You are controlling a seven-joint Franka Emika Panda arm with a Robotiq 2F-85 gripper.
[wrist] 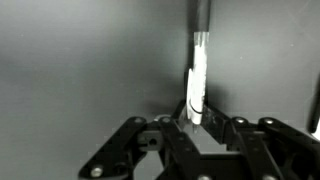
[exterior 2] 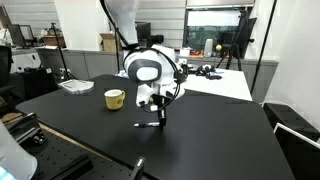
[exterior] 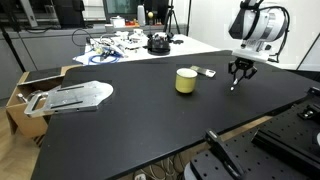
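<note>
A slim marker (wrist: 199,75), white with a dark end, lies between the fingers of my gripper in the wrist view, and the gripper is shut on it. Exterior view 1 has the gripper (exterior: 236,75) low at the right side of the dark table, the white part of the marker (exterior: 234,85) just below it. Seen from exterior view 2, the marker (exterior 2: 147,124) points sideways out from the fingertips, close to the tabletop. Whether it touches the table I cannot tell.
A yellow cup (exterior: 186,80) stands upright on the table, left of the gripper in exterior view 1. A small pale block (exterior: 206,72) lies behind it. Farther left rests a flat silver piece (exterior: 80,97). The table's front middle is clear.
</note>
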